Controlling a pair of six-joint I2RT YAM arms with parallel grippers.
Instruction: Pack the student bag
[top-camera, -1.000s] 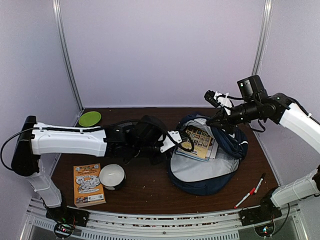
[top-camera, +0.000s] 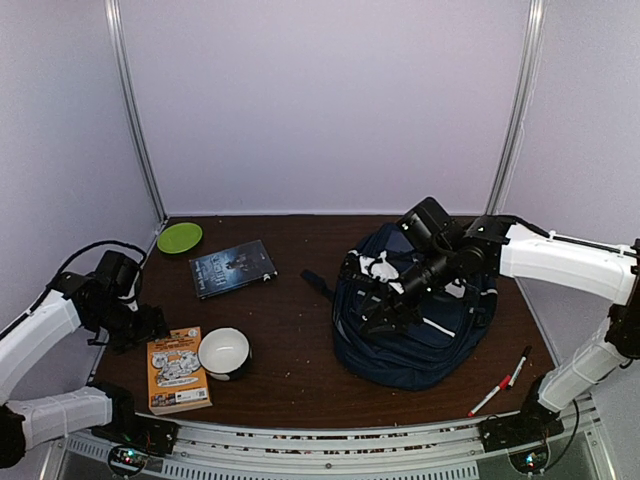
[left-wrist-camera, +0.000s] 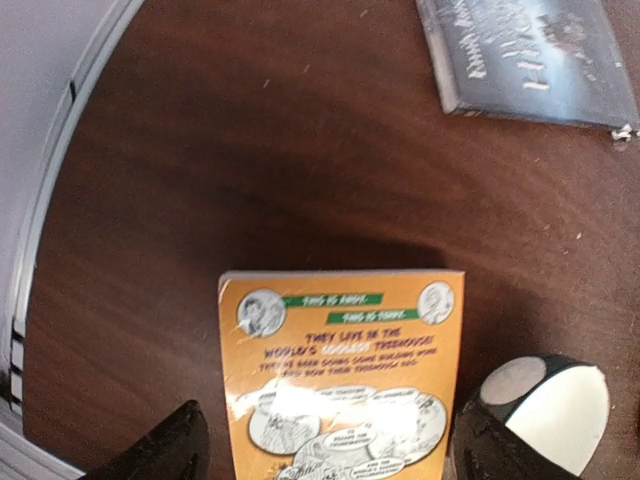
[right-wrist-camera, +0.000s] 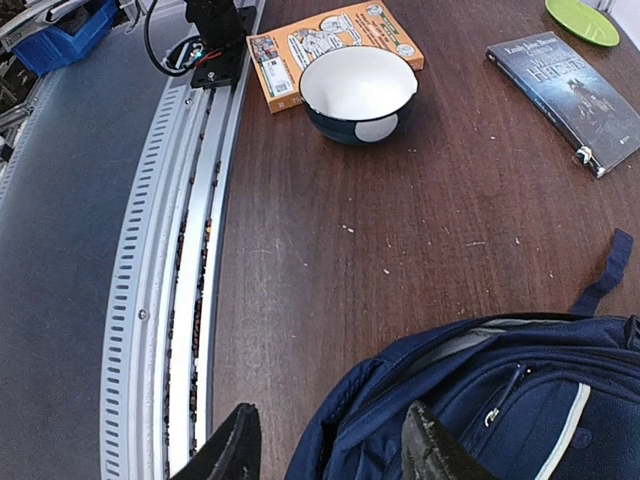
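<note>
The navy backpack (top-camera: 410, 350) lies at the right with its flap down, contents hidden; my right gripper (top-camera: 385, 318) hovers over it, fingers apart and empty (right-wrist-camera: 330, 440). My left gripper (top-camera: 140, 330) is above the orange book (top-camera: 178, 370), fingers apart, empty (left-wrist-camera: 330, 455). A dark book (top-camera: 233, 268) lies at the back centre-left. A white-and-dark bowl (top-camera: 225, 352) stands beside the orange book. Two markers (top-camera: 490, 396) lie at the front right.
A green plate (top-camera: 180, 237) sits at the back left. The table's middle (top-camera: 290, 330) is bare, between bowl and backpack.
The backpack's flap, open a second ago showing books inside, is now down. My left gripper has withdrawn leftward to over the orange book; my right gripper has come left and down over the bag.
</note>
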